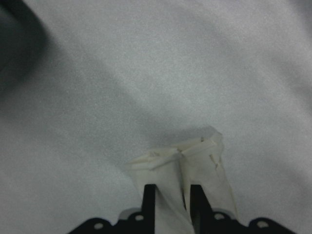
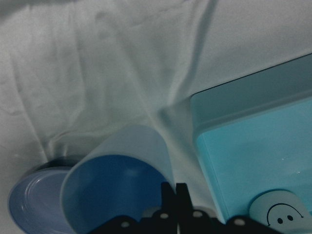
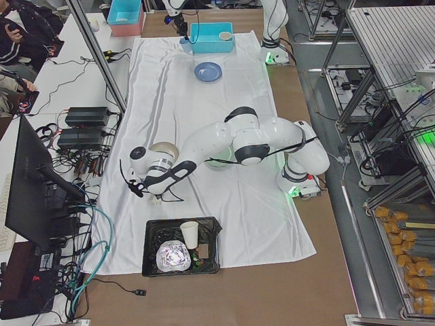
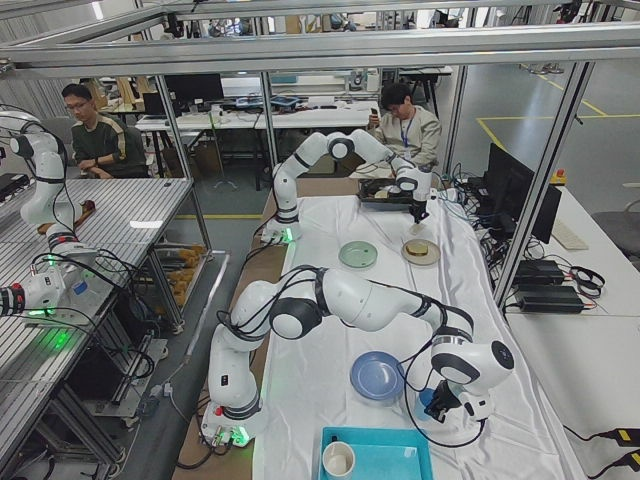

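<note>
My left gripper is low over the white cloth, its fingers straddling a pale, crinkled paper packet [image 1: 200,161]; whether it grips the packet is unclear. My right gripper has its fingertips close together at the rim of a blue cup [image 2: 112,190], which is tilted in the wrist view and seems held. The cup is beside a blue plate [image 4: 376,376] and a turquoise bin [image 4: 375,440] holding a white cup [image 4: 338,460].
A black tray [image 3: 181,265] with cup and foil item lies at the left arm's end of the table. A green plate [image 4: 358,254] and a beige plate [image 4: 421,252] sit nearby. The cloth's middle is mostly clear.
</note>
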